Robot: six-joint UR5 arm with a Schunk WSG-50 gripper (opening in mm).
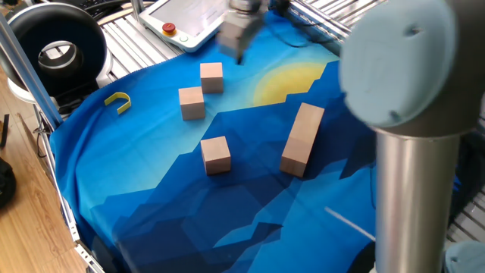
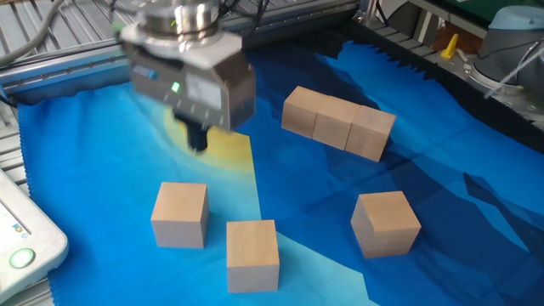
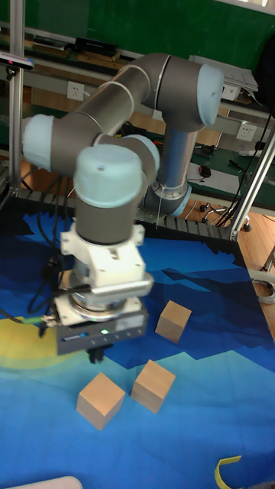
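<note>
Motion-blurred, my gripper (image 2: 196,140) hangs above the blue cloth near its yellow patch. Its dark fingers appear as one narrow nub, together, and no block shows between them. In exterior view 3 the gripper (image 3: 96,355) is above and behind two loose wooden cubes, a left one (image 3: 101,400) and a right one (image 3: 153,386). Exterior view 2 shows these two as one cube (image 2: 180,215) and another (image 2: 252,256), close but apart. A third cube (image 2: 385,223) sits alone on the dark blue part. Three more cubes (image 2: 337,122) touch in a straight row.
A tablet-like pendant with a red button (image 1: 169,29) lies at the cloth's back edge. The yellow hook-shaped piece (image 1: 119,101) rests near the left edge. The arm's thick link (image 1: 415,201) covers the right side of exterior view 1. Bare cloth surrounds the cubes.
</note>
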